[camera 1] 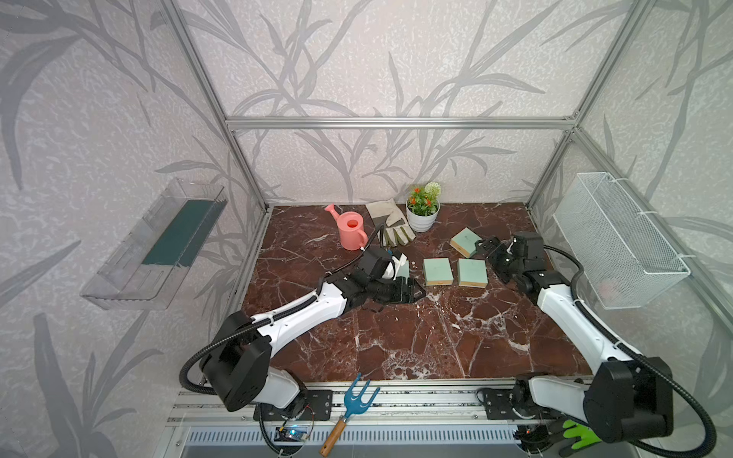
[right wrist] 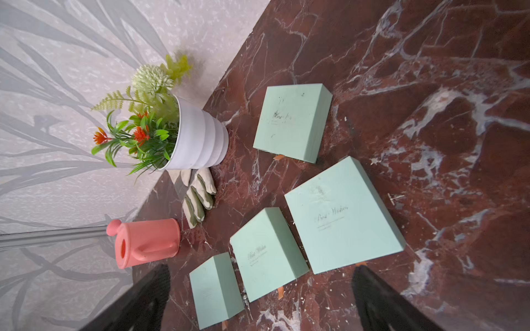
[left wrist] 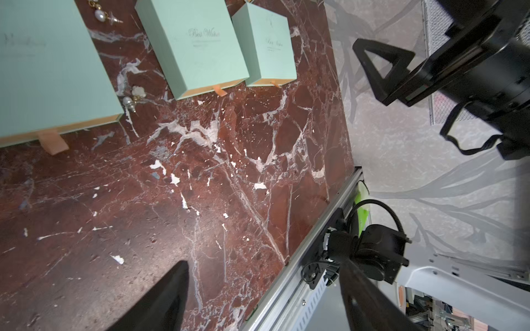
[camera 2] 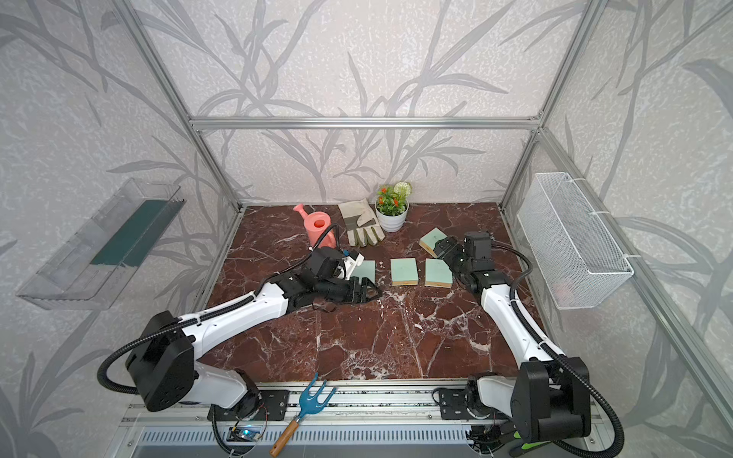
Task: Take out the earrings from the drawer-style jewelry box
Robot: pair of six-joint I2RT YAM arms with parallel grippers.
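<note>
Several pale green drawer boxes with orange pull tabs lie on the table, their drawers looking shut. From left to right in the right wrist view are the left box point(right wrist: 212, 289), the middle box point(right wrist: 265, 256) and the right box point(right wrist: 342, 218); the back box point(right wrist: 289, 118) sits apart. A pearl earring point(left wrist: 100, 14) and another small earring point(left wrist: 129, 103) rest on the marble between the left and middle boxes. My left gripper point(camera 1: 416, 292) hovers by the left box, partly covering it, fingers parted and empty. Above the back and right boxes, my right gripper point(camera 1: 488, 250) stands open and empty.
Behind the boxes stand a pink watering can point(camera 1: 352, 230), garden gloves point(camera 1: 388, 221) and a potted plant point(camera 1: 422, 217). A blue hand fork point(camera 1: 352, 404) lies beyond the front edge. Wire baskets hang on both side walls. The front of the table is clear.
</note>
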